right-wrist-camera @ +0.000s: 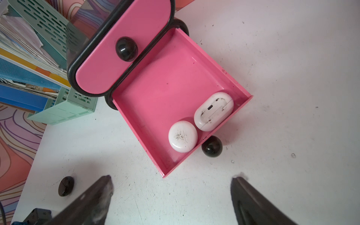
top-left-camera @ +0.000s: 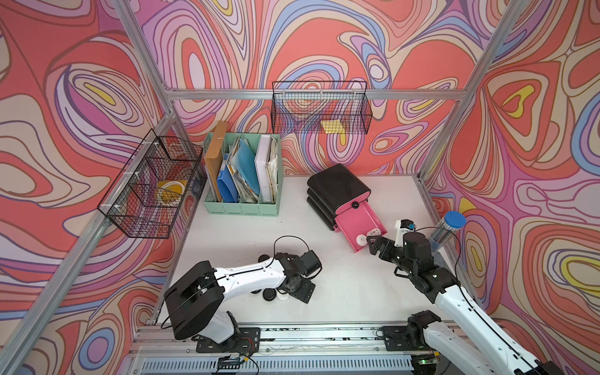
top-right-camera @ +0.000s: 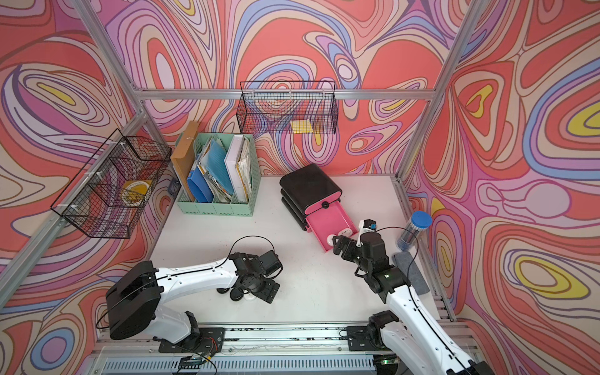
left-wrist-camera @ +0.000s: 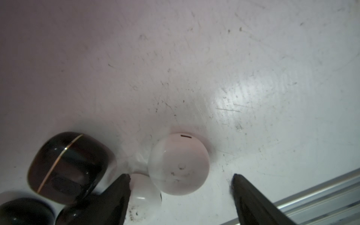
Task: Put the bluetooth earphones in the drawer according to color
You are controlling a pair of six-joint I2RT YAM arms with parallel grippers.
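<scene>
My left gripper is open over a round white earphone case (left-wrist-camera: pixel 179 161), which sits between its fingertips. A second white case (left-wrist-camera: pixel 142 198) and several black cases, one with a gold stripe (left-wrist-camera: pixel 67 165), lie beside it. The pink drawer (right-wrist-camera: pixel 161 86) is pulled out of the black drawer unit (top-left-camera: pixel 337 184) and holds a round white case (right-wrist-camera: pixel 182 136) and an oblong white case (right-wrist-camera: pixel 213 110). My right gripper stands open near the drawer's front, nothing between its fingers.
A green file box (top-left-camera: pixel 243 209) stands at the back left. A blue-lidded clear container (top-left-camera: pixel 454 220) is at the right edge. Wire baskets (top-left-camera: pixel 322 112) hang on the frame. The table's middle is clear.
</scene>
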